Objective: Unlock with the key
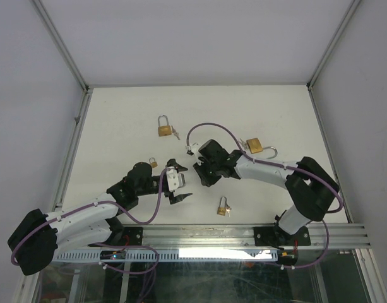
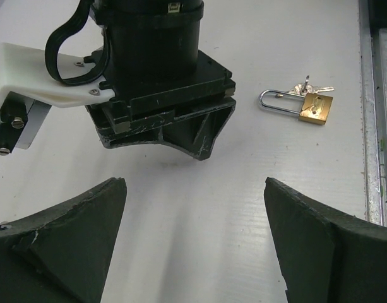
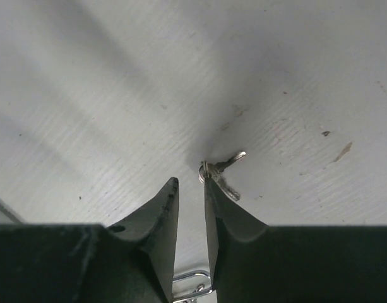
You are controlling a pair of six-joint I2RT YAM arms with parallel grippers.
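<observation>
Small keys hang above the white board in the right wrist view, from the fingertips of my right gripper, which is open a narrow gap. In the top view the right gripper is over the middle of the board. My left gripper [image 1: 179, 181] stands open to its left, empty; the left wrist view shows its two fingers apart. A brass padlock [image 2: 314, 108] with keys lies near the front edge, also at bottom centre in the top view [image 1: 221, 209].
Other padlocks lie around: one with a key at the back [image 1: 165, 130], a small one at left [image 1: 153, 163], a larger one at right [image 1: 255, 145]. The board's front rail [image 2: 371, 158] borders the work area; the back of the board is fairly clear.
</observation>
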